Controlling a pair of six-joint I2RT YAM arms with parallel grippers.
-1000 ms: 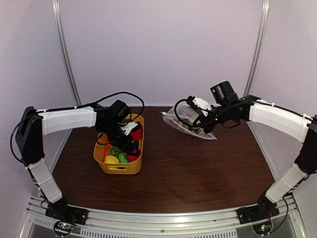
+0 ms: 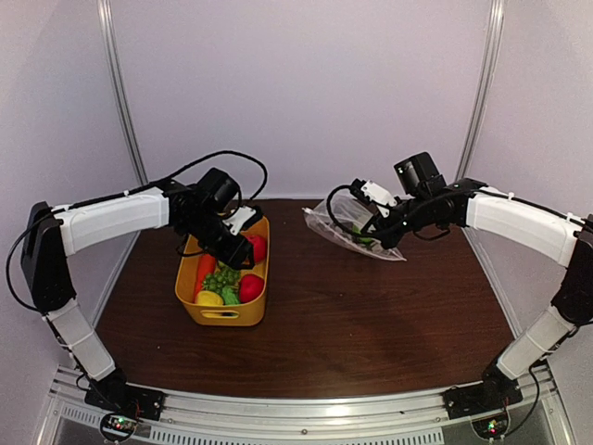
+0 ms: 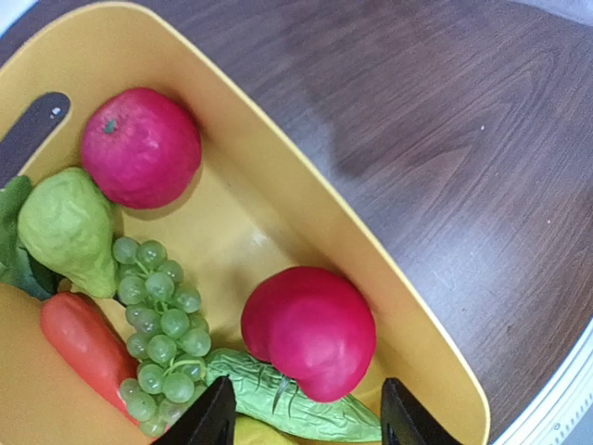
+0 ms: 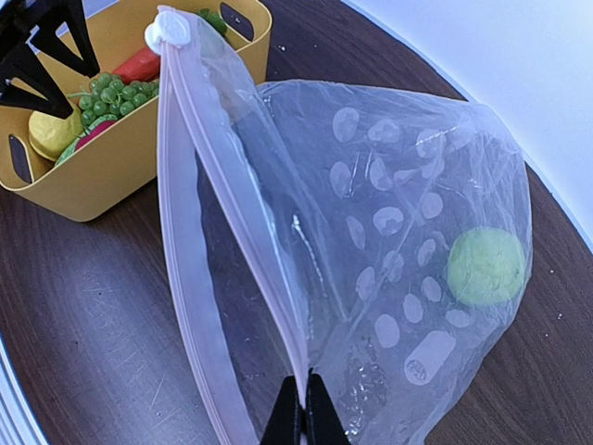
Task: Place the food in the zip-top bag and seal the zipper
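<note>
My left gripper is over the right side of the yellow bin. In the left wrist view its fingers stand apart with no food visibly held between them; a red food piece lies below in the bin. A clear zip top bag lies at the back right, its mouth partly parted. One edge of that mouth runs into my right gripper, which is shut on it. Inside the bag is a round pale-green item; printed pale ovals cover the plastic.
The bin also holds another red food piece, a green pear, green grapes, an orange-red carrot-like piece and a leafy green piece. Bare dark table spreads in front of the bag.
My left gripper has lifted and shifted toward the back of the bin, uncovering the grapes and the red piece at its near end. My right arm and the bag have stayed put.
</note>
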